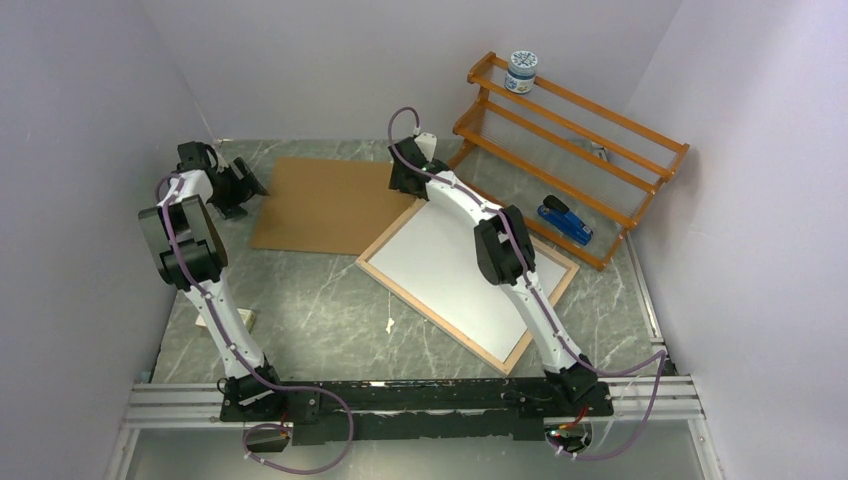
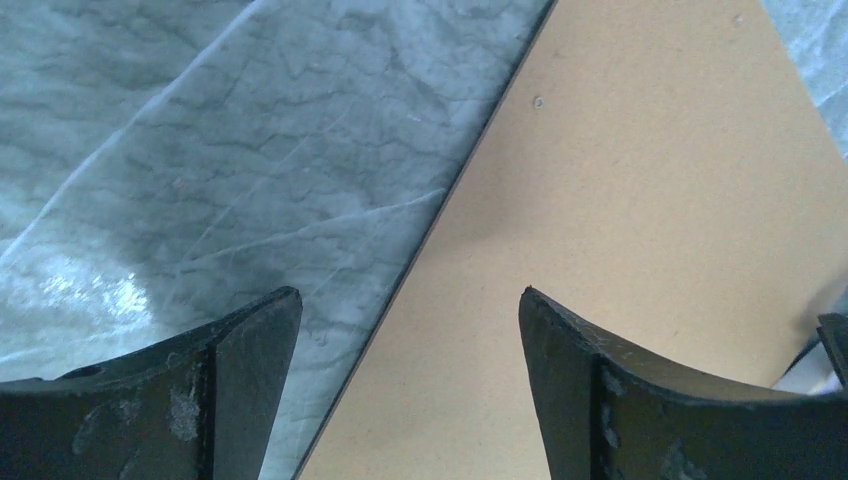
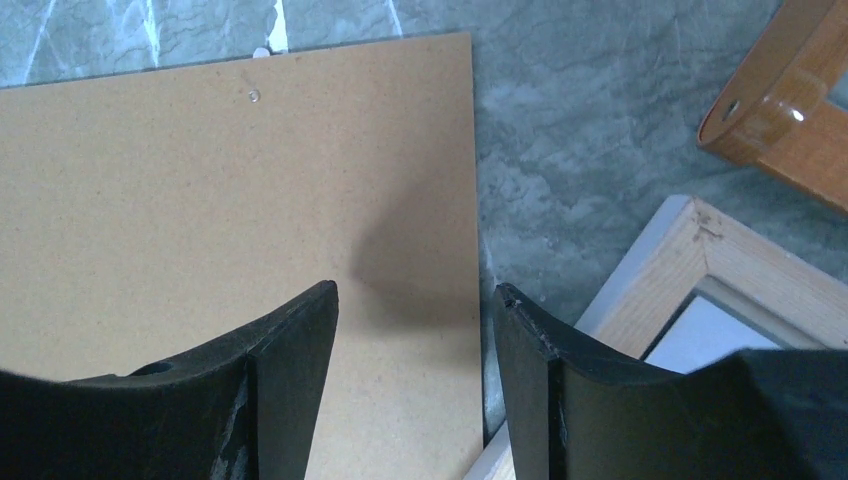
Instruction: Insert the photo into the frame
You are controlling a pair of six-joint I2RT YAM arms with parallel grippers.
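A brown board (image 1: 325, 205) lies flat on the table at the back left. To its right is a wooden frame (image 1: 435, 318) with a white inside, set at a slant. No picture shows on either one. My left gripper stands open above the board's left edge, one finger (image 2: 235, 370) over bare table and the other over the board. My right gripper is open as well, its fingers on either side of the board's right edge in the right wrist view. The frame's corner (image 3: 690, 225) shows just beyond its right finger.
A wooden rack (image 1: 600, 175) leans at the back right, bearing a jar (image 1: 521, 72). Beneath it sits a blue stapler (image 1: 566, 220). A small pale object (image 1: 240, 318) is partly covered by the left arm. The table's front middle is mostly free.
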